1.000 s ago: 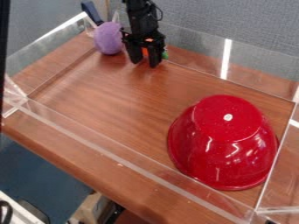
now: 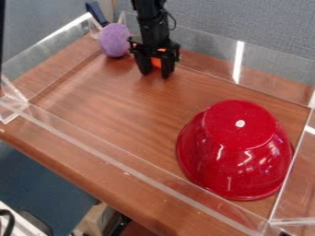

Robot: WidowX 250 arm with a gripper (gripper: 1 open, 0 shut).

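Observation:
My black gripper (image 2: 155,63) is low at the back of the wooden tray, over an orange object (image 2: 159,61) that it largely covers. I cannot tell whether the fingers hold it. A purple round object (image 2: 114,40) lies just to the left of the gripper. An upturned red bowl (image 2: 233,149) fills the front right corner.
Clear plastic walls (image 2: 133,171) surround the wooden surface (image 2: 110,111). The middle and left of the surface are bare. A blue-grey floor (image 2: 37,184) shows beyond the front left edge, and a grey wall stands behind.
My gripper has shifted slightly over the last second and sits a little lower around the orange object. The bowl and purple object look unmoved.

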